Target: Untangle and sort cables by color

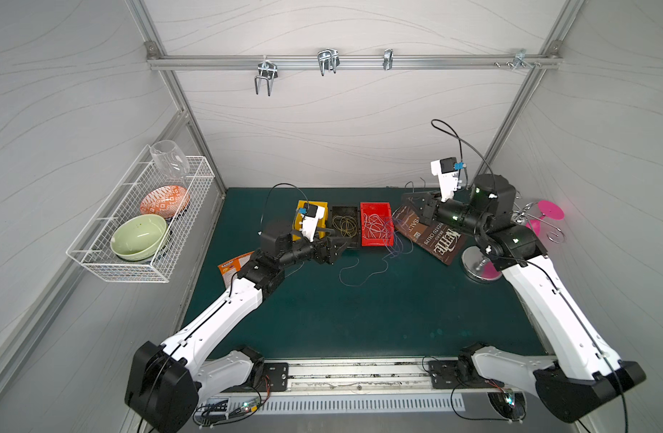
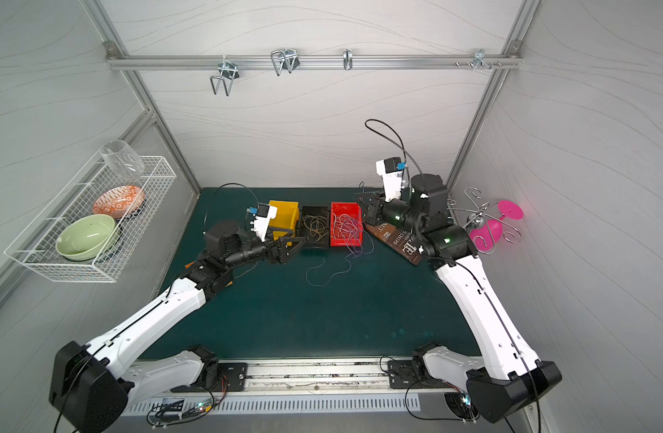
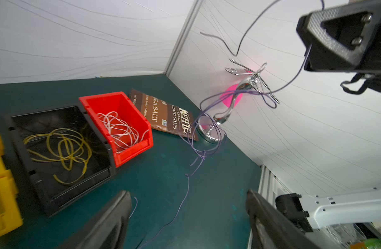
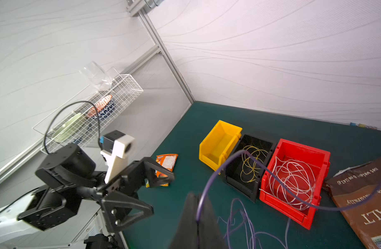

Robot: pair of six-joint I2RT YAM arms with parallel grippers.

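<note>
A purple cable (image 3: pixel 202 151) hangs in tangled loops, its lower end trailing over the table. My right gripper is shut on the purple cable and raised high above the table; one strand (image 4: pixel 248 155) arcs up from its fingers. To the left, my left gripper stands open, nothing between its fingers. White cable (image 4: pixel 294 178) lies coiled inside the red bin (image 4: pixel 306 147). Yellow cable (image 3: pixel 66 147) rests in the black bin (image 3: pixel 61 203). The yellow bin (image 4: pixel 217 143) looks empty.
Behind the right arm lies a brown chip bag (image 1: pixel 436 231). A chrome stand (image 3: pixel 229 105) is at the right edge, and an orange packet (image 4: pixel 167 161) at the left. The table's front half (image 1: pixel 389 317) is mostly clear.
</note>
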